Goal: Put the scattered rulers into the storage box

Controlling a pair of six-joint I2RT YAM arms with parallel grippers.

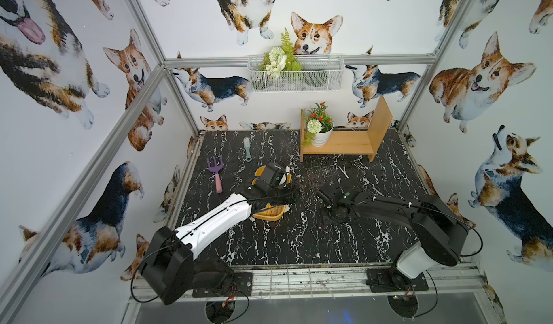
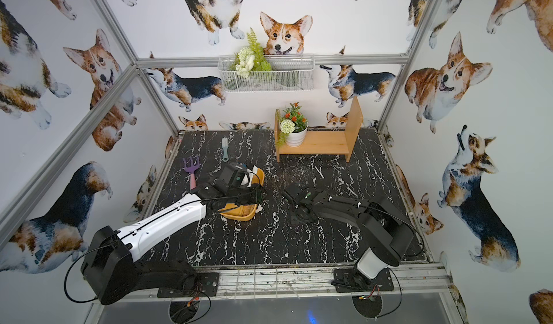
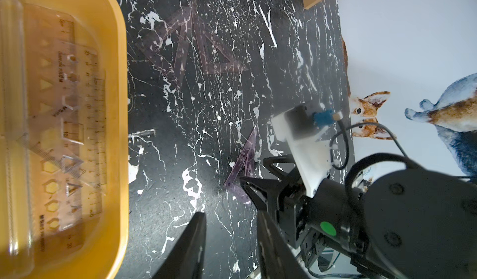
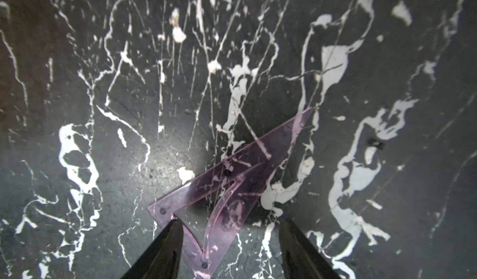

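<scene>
Several transparent rulers (image 3: pixel 69 145) lie inside the yellow storage box (image 3: pixel 120 130). Outside, two faint triangular rulers (image 3: pixel 223 66) lie on the dark marbled table toward the back, in the left wrist view. A purple triangular ruler (image 4: pixel 223 214) lies under my right gripper, whose fingers are apart with the ruler between and below them; nothing is visibly clamped. My left gripper hangs open over the table beside the box's right side, nothing between its fingers.
A wooden shelf (image 1: pixel 345 147) with a potted plant (image 1: pixel 319 128) stands at the back right. A purple garden fork (image 1: pixel 216 165) and a light teal tool (image 1: pixel 247 151) lie at the back left. Both arms are close together mid-table.
</scene>
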